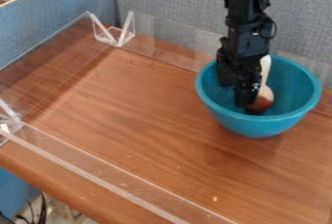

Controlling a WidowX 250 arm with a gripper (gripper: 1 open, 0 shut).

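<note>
A turquoise bowl [259,121] stands on the wooden table at the right. Inside it lies a pale object with an orange-brown end [261,100], partly behind my gripper. My black gripper [238,82] reaches down from the top into the left part of the bowl, beside that object. Its fingertips are dark and partly hidden, so whether anything is between them is unclear.
The wooden table [123,131] is clear to the left and front. Low clear plastic walls with white corner brackets [115,31] edge it. Grey padded panels stand behind, and a blue padded side is at the left.
</note>
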